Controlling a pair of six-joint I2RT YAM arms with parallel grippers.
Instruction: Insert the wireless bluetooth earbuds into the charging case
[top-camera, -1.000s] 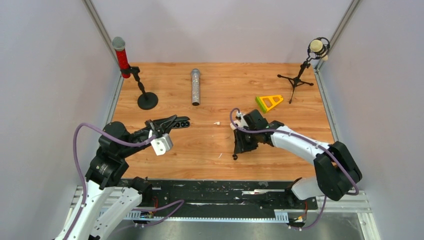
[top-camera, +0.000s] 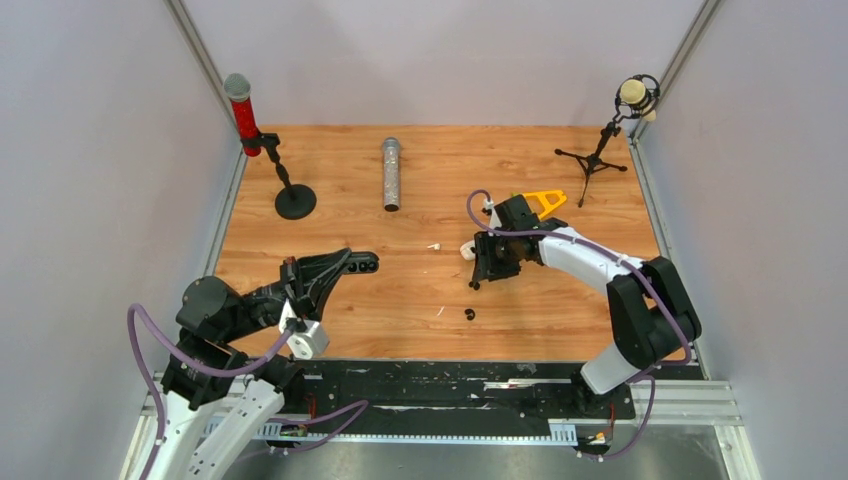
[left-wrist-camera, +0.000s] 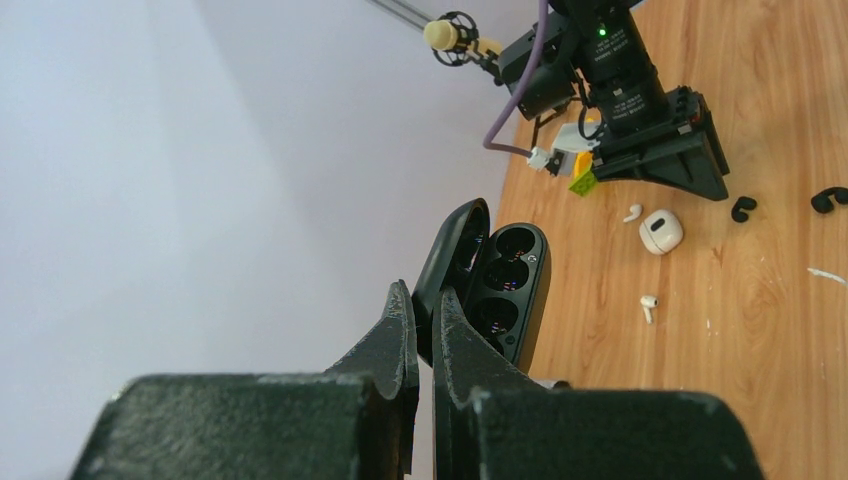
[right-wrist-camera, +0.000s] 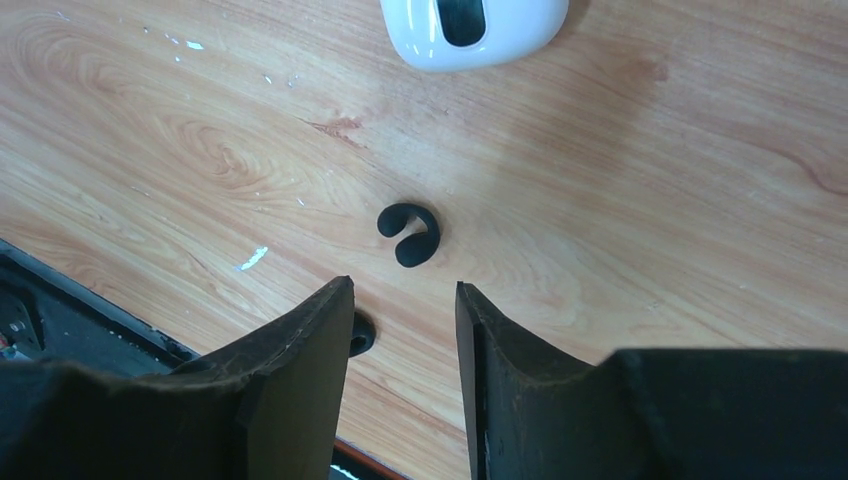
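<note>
My left gripper (top-camera: 345, 262) is shut at the left, with an upright-held-looking black case with round cavities (left-wrist-camera: 508, 280) at its fingertips, raised above the floor edge. My right gripper is part open over the wood, nothing between its fingers. Below it a small black curved earbud (right-wrist-camera: 425, 240) lies on the table, with another dark piece (right-wrist-camera: 362, 330) partly behind a finger. A white case (right-wrist-camera: 470, 40) lies beyond. In the left wrist view, small white earbuds (left-wrist-camera: 648, 310) lie near that white case, and two dark pieces (left-wrist-camera: 741, 210) lie to the right.
A silver microphone (top-camera: 391, 175) lies at the back. A red microphone on a stand (top-camera: 246, 120) is back left, another microphone stand (top-camera: 598, 150) back right, and a yellow triangular piece (top-camera: 550, 200) behind my right arm. The middle-left table is clear.
My right gripper moved back from the front dark piece. My left gripper has shifted a little toward the front-left with the black case.
</note>
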